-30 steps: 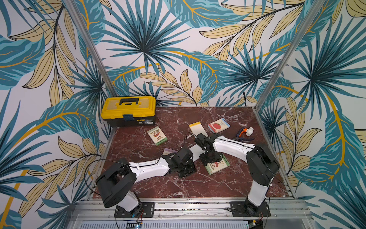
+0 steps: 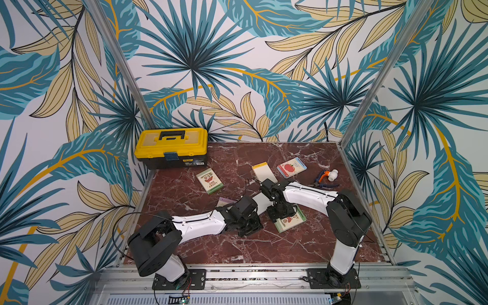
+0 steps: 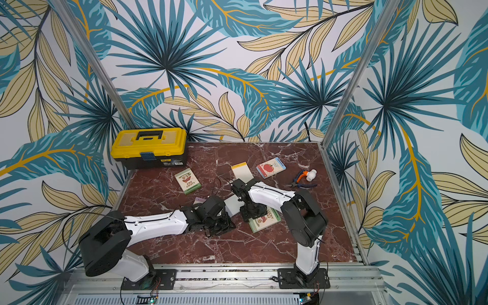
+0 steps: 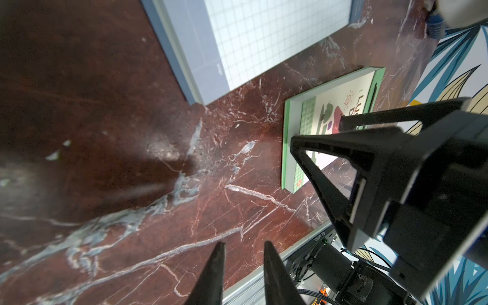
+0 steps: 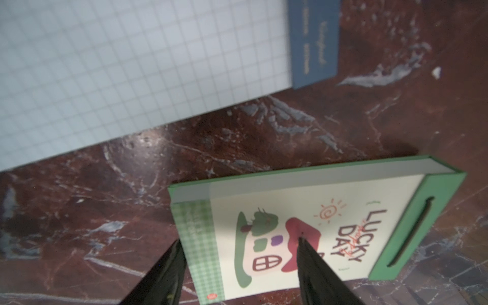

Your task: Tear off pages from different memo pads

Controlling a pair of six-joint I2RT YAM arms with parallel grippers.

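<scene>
Over the green-edged "Lucky Day" memo pad (image 5: 315,233) my right gripper stands open, its fingers apart in front of the cover; whether they touch it cannot be told. A blue-edged grid pad (image 4: 274,38) lies just beyond that pad, partly hidden by the arms from above. My left gripper hangs over bare table to the left of the Lucky Day pad, with its fingers parted and nothing between them. A second Lucky Day pad (image 2: 210,181), a yellow-topped pad (image 2: 263,172) and a red-fruit pad (image 2: 291,167) lie farther back.
A yellow toolbox (image 2: 171,147) stands at the back left. Orange-handled pliers (image 2: 322,178) lie at the right. A purple-edged pad (image 2: 225,201) shows partly behind the left arm. The front of the table is clear.
My right arm has shifted very slightly down and toward the front. The left arm and the pads look unchanged.
</scene>
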